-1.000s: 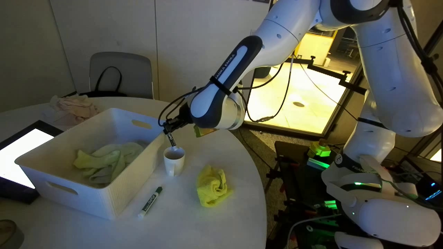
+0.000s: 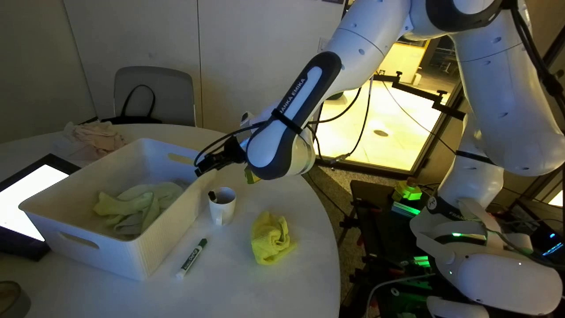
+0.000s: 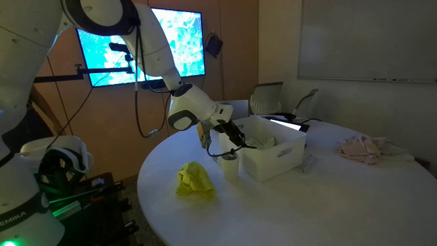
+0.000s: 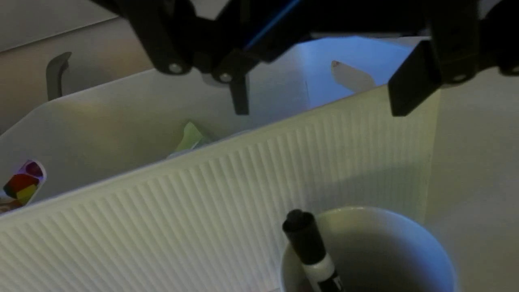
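Observation:
A black-capped marker (image 4: 307,243) leans inside the white mug (image 4: 369,219), its cap end rising above the rim. My gripper stands apart from it, fingers spread with nothing between them. In exterior view 1 the gripper (image 2: 198,172) hangs above the mug (image 2: 223,207), close to the white bin's (image 2: 175,233) near wall. A green-capped marker (image 2: 191,258) lies on the table beside the bin. The mug (image 3: 230,167) is upright in exterior view 2.
A yellow cloth (image 2: 271,238) lies crumpled to the right of the mug. Pale green cloths (image 2: 140,204) are inside the bin. Behind the bin rests a pink cloth (image 2: 98,138), with a lit screen (image 2: 26,196) to its left. The front of the table is mostly clear.
A second ago the gripper held the black marker upright over the mug; now the marker is inside the mug, released. The gripper has shifted slightly left, toward the bin.

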